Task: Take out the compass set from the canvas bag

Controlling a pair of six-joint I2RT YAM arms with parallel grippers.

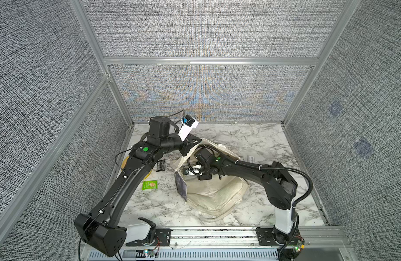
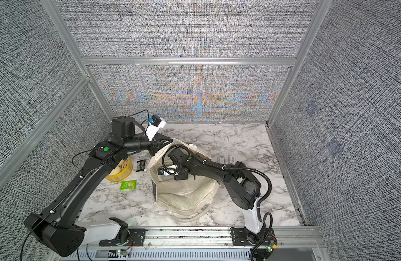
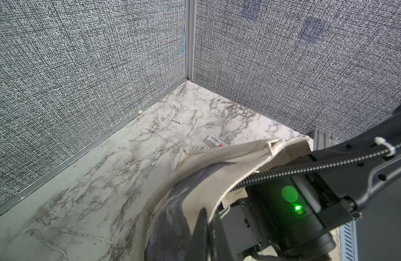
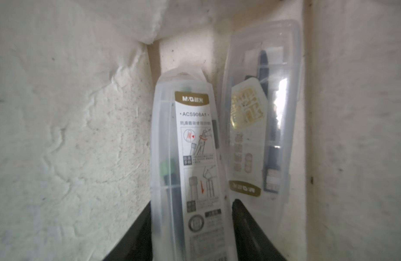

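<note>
The canvas bag (image 1: 213, 195) lies open on the marble table. My left gripper is shut on its upper rim, the cream fabric seen at the fingertips. My right gripper is down inside the bag. In the right wrist view its fingers straddle a clear plastic compass set case (image 4: 193, 143) with an ACS908A1 label, the fingers part open around it; whether they grip it firmly I cannot tell. A second, similar clear case (image 4: 261, 108) lies beside it to the right.
A yellow bowl (image 2: 120, 176), a green packet (image 1: 150, 184) and a black packet (image 1: 160, 165) lie left of the bag. Small clear items (image 2: 230, 159) lie behind the bag on the right. The back of the table is mostly clear.
</note>
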